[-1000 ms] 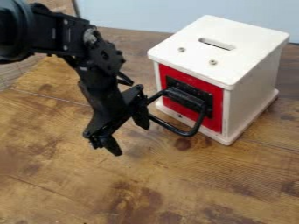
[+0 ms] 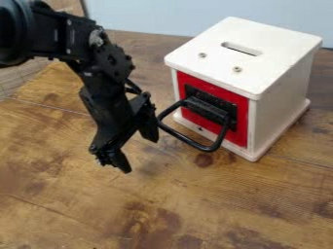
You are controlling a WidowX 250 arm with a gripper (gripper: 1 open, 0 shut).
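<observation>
A white wooden box (image 2: 277,88) with a slot and two screws on top stands at the right, its red front panel (image 2: 240,141) carrying a black mechanism with a black loop handle (image 2: 190,140) that sticks out to the left. My black gripper (image 2: 112,156) hangs pointing down above the wooden table, left of the handle's end. Its upper body is close to the handle; whether they touch is unclear. Whether the fingers are open or shut is hard to make out.
The wooden table (image 2: 156,209) is bare in front of the box and below the arm. A pale wall runs along the back.
My arm and gripper have shifted slightly to the left, a little away from the handle. The box looks unmoved.
</observation>
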